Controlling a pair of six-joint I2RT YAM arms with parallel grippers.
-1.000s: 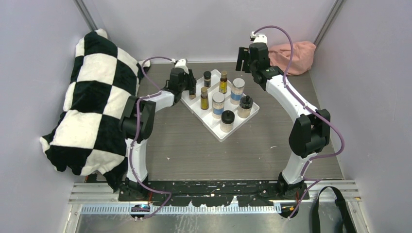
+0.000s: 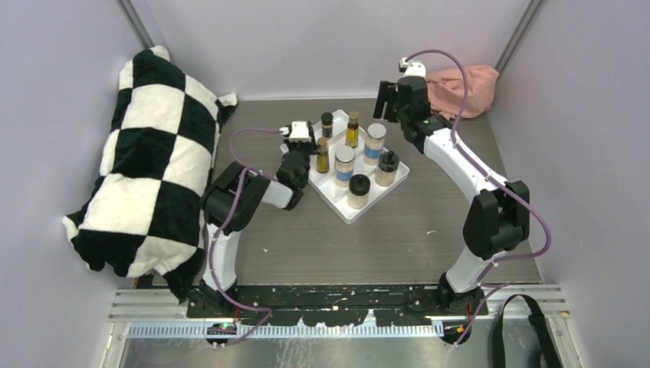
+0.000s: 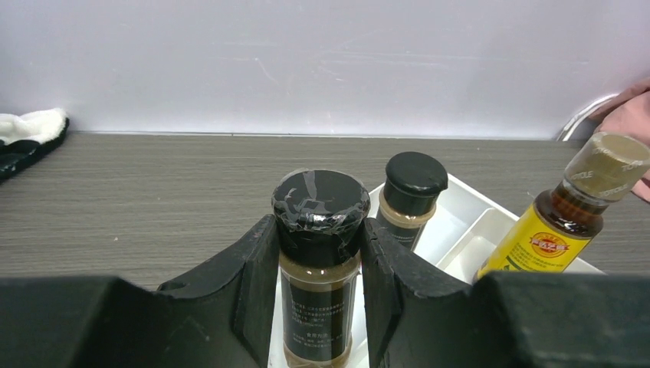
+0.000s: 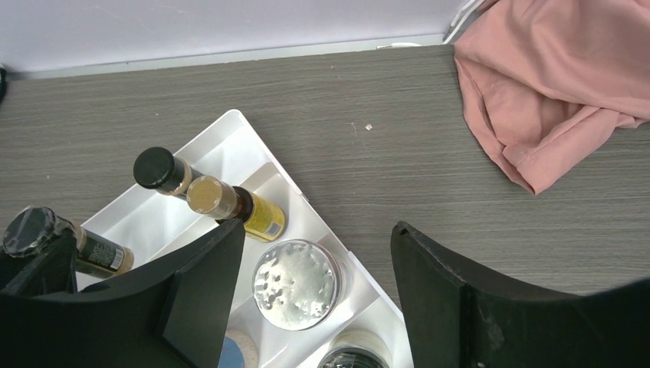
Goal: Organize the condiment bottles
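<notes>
My left gripper has its fingers on either side of the black cap of a dark-labelled bottle (image 3: 318,318), close against it; whether they grip it cannot be told. That bottle stands upright over the white tray (image 2: 346,214), at its left corner. In the tray are a small black-capped bottle (image 2: 327,124), a yellow-labelled bottle (image 2: 352,132), a brown bottle (image 2: 323,157), two silver-lidded jars (image 2: 374,144) and two black-capped jars (image 2: 358,192). Back right of the tray, my right gripper is open, nothing between its fingers.
A pink cloth (image 2: 464,88) lies in the back right corner. The checkered cushion (image 2: 153,169) takes up the left side. Bare table (image 2: 345,253) extends in front of the tray.
My left gripper has swung round and moved slightly right and toward the front, at the tray's left corner. The right arm shifted only slightly. The other bottles stayed put.
</notes>
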